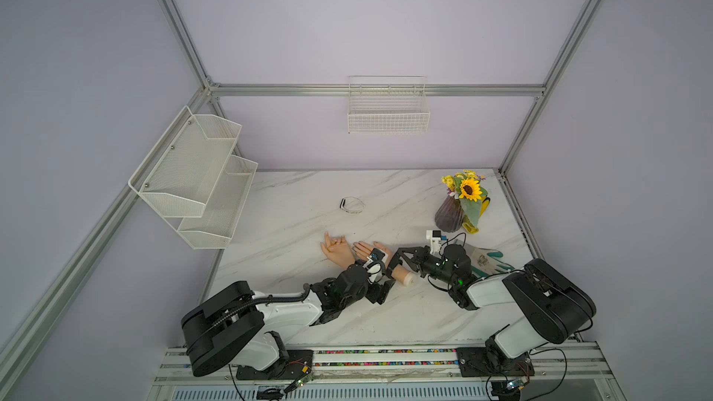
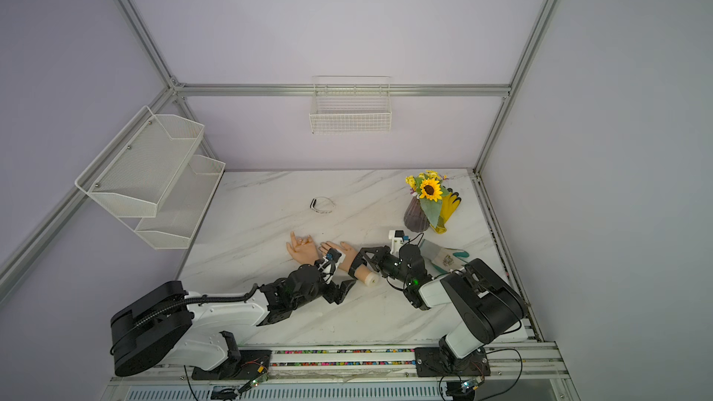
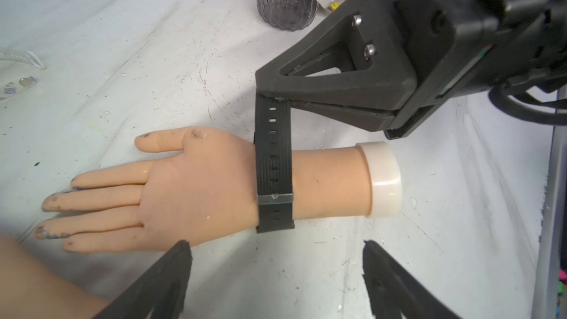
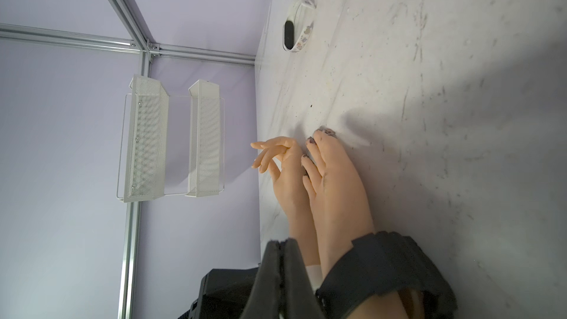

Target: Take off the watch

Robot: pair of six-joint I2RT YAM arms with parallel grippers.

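Observation:
A black watch strap [image 3: 273, 159] circles the wrist of a mannequin hand [image 3: 209, 189], which lies palm down beside a second hand [image 4: 289, 189]. My right gripper is shut; in the left wrist view its tip touches the strap's upper end, and whether it pinches it I cannot tell. My left gripper stands open in front of the hand, with the strap ahead between its fingertips and nothing held.
A white band [image 4: 298, 23] lies at the back of the table [image 2: 245, 208]. A vase of sunflowers [image 1: 449, 211] and gloves [image 1: 490, 260] are at the right. Mesh shelves [image 1: 193, 193] hang on the left wall.

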